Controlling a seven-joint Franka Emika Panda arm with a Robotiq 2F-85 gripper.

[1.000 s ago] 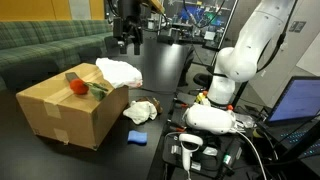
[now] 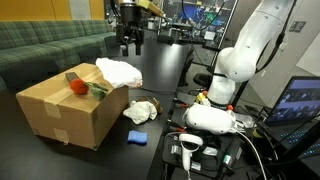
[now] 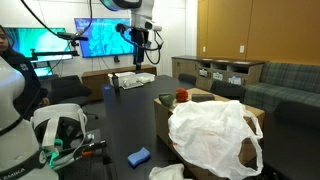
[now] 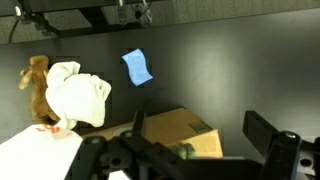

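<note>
My gripper is open and empty, its two dark fingers wide apart at the bottom of the wrist view. In exterior view 1 the gripper [image 2: 132, 48] hangs high above the table, behind the cardboard box [image 2: 58, 122]. A red round object [image 2: 78, 87], a green item [image 2: 97, 91] and a white plastic bag [image 2: 120, 73] lie on top of the box, the bag draped over one side. On the table beside it are a blue block [image 4: 137, 67], a crumpled white cloth [image 4: 78, 96] and a brown plush toy [image 4: 38, 88]; nothing touches the gripper.
The black tabletop [image 4: 200, 70] is bare over a wide area in front of the blue block. Clamps and metal hardware [image 4: 135, 12] line one table edge. A sofa [image 3: 265, 85] stands beyond the table in exterior view 2.
My gripper has shifted slightly right and down in exterior view 1. The box and the objects on the table look unmoved.
</note>
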